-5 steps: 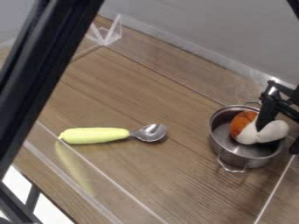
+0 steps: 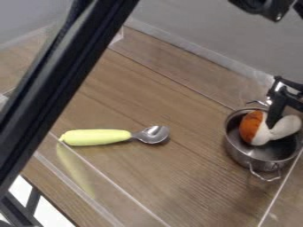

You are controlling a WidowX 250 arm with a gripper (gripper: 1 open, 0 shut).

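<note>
A steel pot [image 2: 257,155] with two handles stands at the right of the wooden table. Inside it sits an orange and white plush object [image 2: 253,128]. My black gripper [image 2: 275,111] reaches in from the right edge, over the pot at the plush; whether its fingers touch it is unclear, and they are partly cut off by the frame. A spoon with a yellow handle [image 2: 97,136] lies to the left of the pot.
The wooden table [image 2: 142,80] is clear in its middle and back. A pale wall runs along the back. My black arm [image 2: 48,89] crosses the left foreground.
The pot with the plush inside has shifted slightly to the right. My arm has moved a little, with more of it showing at the top right.
</note>
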